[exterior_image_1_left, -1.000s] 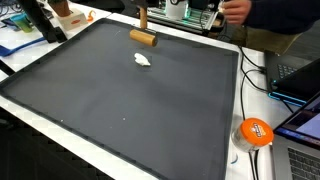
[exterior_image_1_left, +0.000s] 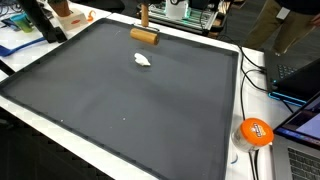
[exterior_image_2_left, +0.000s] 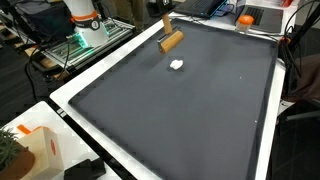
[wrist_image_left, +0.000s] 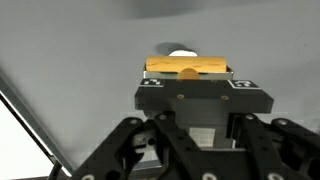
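Observation:
A wooden mallet-like piece hangs or stands at the far side of the dark mat. Its crosswise bar (exterior_image_1_left: 145, 36) is low, with an upright handle (exterior_image_1_left: 144, 14) rising from it; exterior view 2 shows the same bar (exterior_image_2_left: 171, 41). In the wrist view my gripper is shut on the handle, whose rounded end shows just in front of the bar (wrist_image_left: 203, 64). Whether the bar touches the mat cannot be told. A small white object (exterior_image_1_left: 141, 59) lies on the mat nearby, partly hidden behind the bar in the wrist view.
Most of the dark mat (exterior_image_1_left: 130, 100) is bare. An orange-topped round item (exterior_image_1_left: 254, 133) sits on the right edge beside laptops and cables. Tools and parts (exterior_image_1_left: 68, 15) crowd the far left corner. A person (exterior_image_1_left: 285, 22) stands beyond the right side.
The wooden bar has shifted very slightly within the last second. At the right, the person's hand has left its earlier place and the body has moved back from the table.

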